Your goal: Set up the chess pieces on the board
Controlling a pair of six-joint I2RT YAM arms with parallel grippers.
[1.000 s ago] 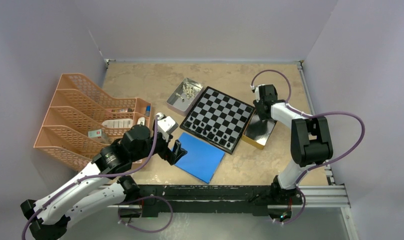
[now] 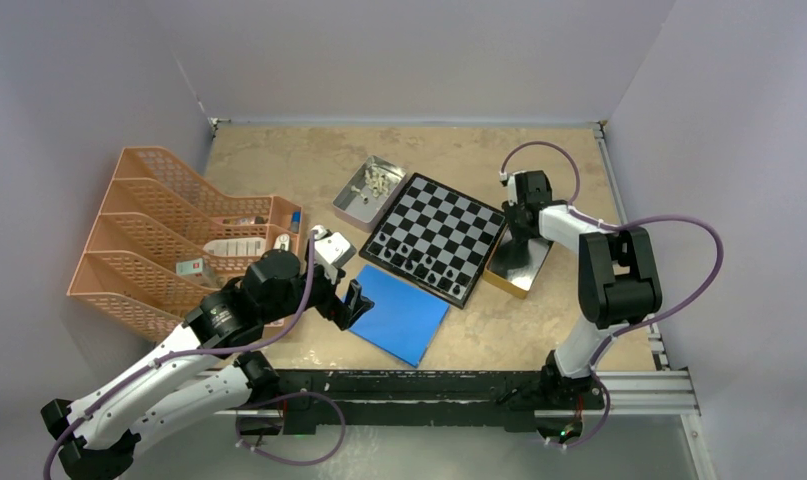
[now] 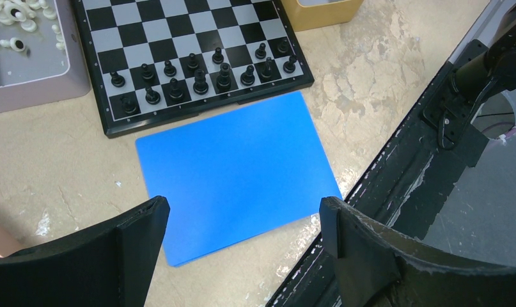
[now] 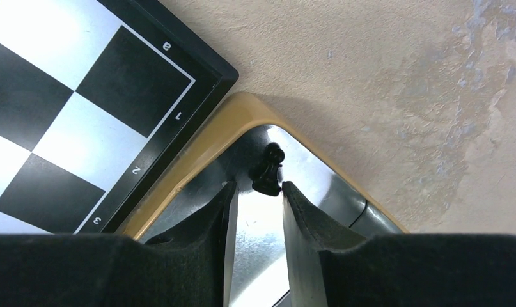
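The chessboard (image 2: 429,240) has several black pieces along its near side, also seen in the left wrist view (image 3: 199,83). A lone black piece (image 4: 266,176) lies on its side in the yellow-rimmed box (image 2: 509,287) right of the board. My right gripper is over this box, its fingertips parted just beside the piece, not closed on it. My left gripper hangs open over the near left, near the blue mat (image 3: 236,166), with nothing between its fingers.
A grey box (image 2: 351,210) of white pieces stands behind the board at left. An orange compartment organizer (image 2: 129,230) fills the left of the table. Bare table lies at the back and right.
My right arm has shifted very slightly over the box. The left arm, board and boxes look unchanged.
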